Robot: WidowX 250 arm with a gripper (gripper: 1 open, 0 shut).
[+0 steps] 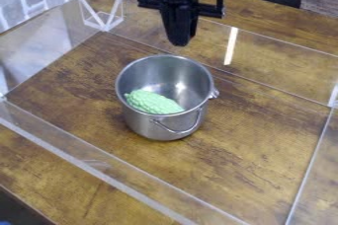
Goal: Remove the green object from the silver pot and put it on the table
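The green object point(154, 102), pale and bumpy like a small corn cob, lies inside the silver pot point(176, 128), against its near left inner wall. The pot stands upright on the wooden table, its thin wire handle hanging at the front right. Beyond and above the pot's far rim is my black gripper point(180, 34), apart from both pot and green object. Nothing green shows at the gripper. Its fingers are dark and blend together, so I cannot make out how far apart they stand.
Bare wooden table point(258, 155) lies to the right of the pot, and more free surface to the left. Clear transparent panels edge the table at the near left and right. A white wire-like bracket point(102, 17) sits at the back left.
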